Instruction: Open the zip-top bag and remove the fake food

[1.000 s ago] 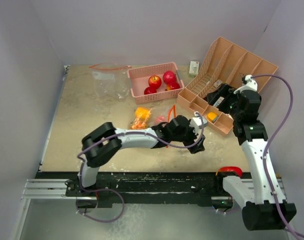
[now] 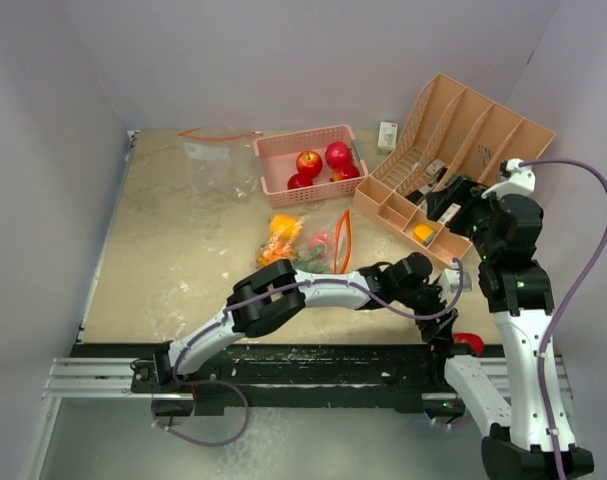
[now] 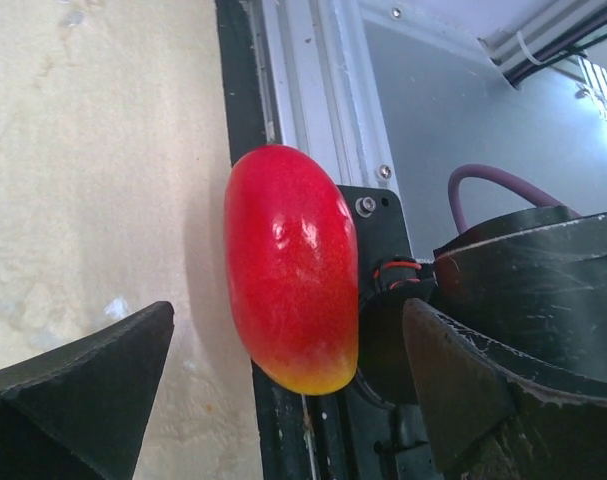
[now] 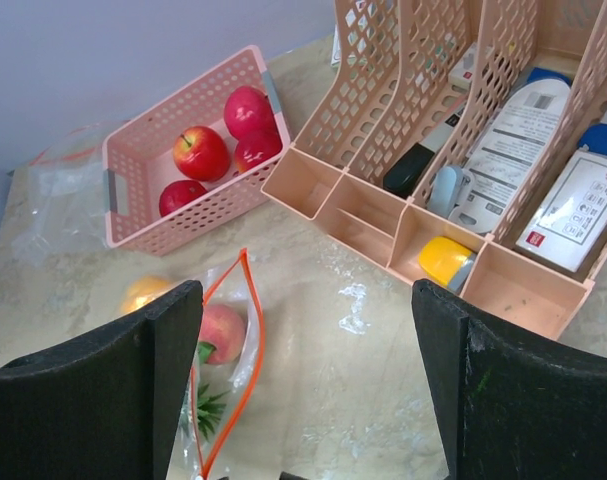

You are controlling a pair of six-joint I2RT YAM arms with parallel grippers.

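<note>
A red oblong fake fruit with a yellow end (image 3: 291, 265) lies at the table's front edge, between the open fingers of my left gripper. The zip top bag (image 4: 243, 365) with a pink fruit, a yellow one and leafy pieces lies mid-table, its orange zip strip facing the tan organizer. My right gripper hangs open above, right of the bag in the top view, nothing held.
A pink basket (image 2: 273, 160) holds several red fruits at the back. An empty clear bag (image 2: 218, 175) lies back left. A tan compartment organizer (image 2: 398, 212) fills the back right. The left table is otherwise clear.
My left gripper has moved right and toward the front edge, down over the red fruit. The right arm has shifted slightly right over the last second.
</note>
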